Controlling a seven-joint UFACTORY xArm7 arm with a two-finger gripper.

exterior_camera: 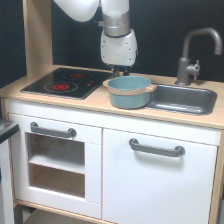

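Observation:
A blue-green pot (pixel 130 98) with pinkish handles stands upright on the counter, at the left edge of the sink. The white arm reaches down from the top, and its dark gripper (pixel 121 72) is at the pot's far rim. Its fingers are small and partly hidden behind the pot. Whether they touch the rim or hold anything does not show.
Right of the pot lies the metal sink (pixel 184 99) with a tall grey faucet (pixel 187 70). A black stovetop (pixel 68 83) with red burner rings is on the left, clear of objects. Wooden counter (pixel 95 103) shows between stovetop and pot.

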